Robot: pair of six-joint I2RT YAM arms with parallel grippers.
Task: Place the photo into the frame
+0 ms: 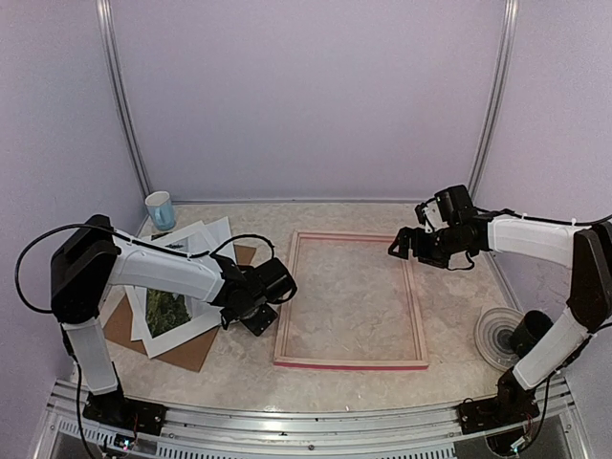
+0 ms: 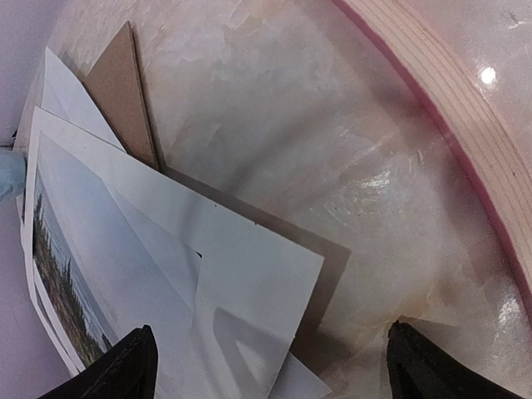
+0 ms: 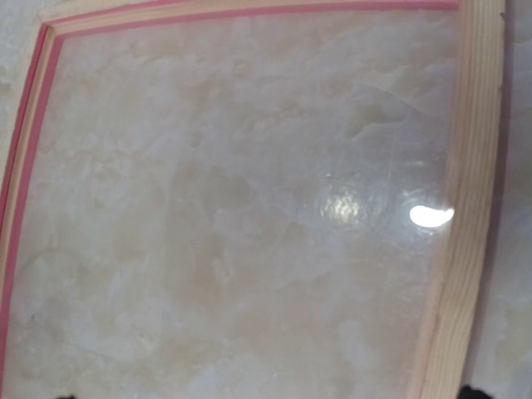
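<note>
A white-bordered landscape photo (image 2: 91, 241) lies on top of other sheets at the left; part of the pile is hidden under my left arm in the top view. One corner of it points into the space between the spread fingers of my left gripper (image 1: 256, 321), which is open and not closed on it. The empty wooden frame (image 1: 351, 364) with pink edging lies flat mid-table, the tabletop or a clear pane showing inside. My right gripper (image 1: 400, 245) is open over the frame's far right corner area, holding nothing.
Brown backing board (image 1: 194, 355) sticks out from beneath the sheets. A light blue mug (image 1: 161, 211) stands at the back left. At the right are a round clear dish (image 1: 494, 337) and a dark cup (image 1: 530, 332). The table in front of the frame is bare.
</note>
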